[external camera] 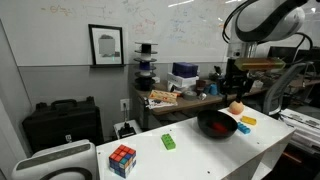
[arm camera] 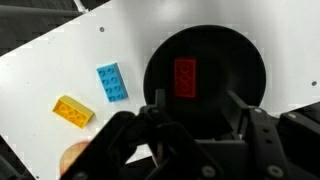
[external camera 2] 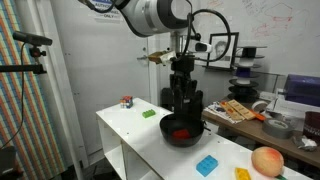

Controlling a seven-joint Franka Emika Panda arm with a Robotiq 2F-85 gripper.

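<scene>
A red toy brick (arm camera: 185,77) lies flat inside the round black pan (arm camera: 225,65), left of its middle in the wrist view. Exterior view 2 also has the red brick (external camera 2: 181,133) in the pan (external camera 2: 166,136). Above the pan hangs my gripper, its fingers spread apart with nothing between them. From the side, the gripper (external camera: 237,91) is well clear of the pan (external camera: 203,124) and the brick, touching neither.
Beside the pan are a blue brick (arm camera: 112,82), a yellow brick (arm camera: 72,111) and a peach-like fruit (external camera 2: 267,161). Further left lie a green brick (external camera: 168,142) and a colored puzzle cube (external camera: 122,160). White tabletop between them is free.
</scene>
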